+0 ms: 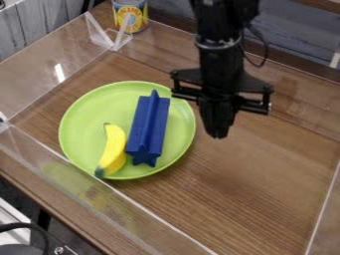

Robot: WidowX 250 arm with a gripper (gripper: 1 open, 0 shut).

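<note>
A green plate lies on the left of the wooden board, holding a yellow banana and a blue bar-shaped object side by side. The black gripper hangs just right of the plate's upper right rim, pointing down over the bare wood. It appears shut, with nothing visible between its fingertips.
A can stands at the back left beside the clear wall. The wood to the right and front right of the plate is bare. Clear walls edge the board, and a dark cable lies at the bottom left.
</note>
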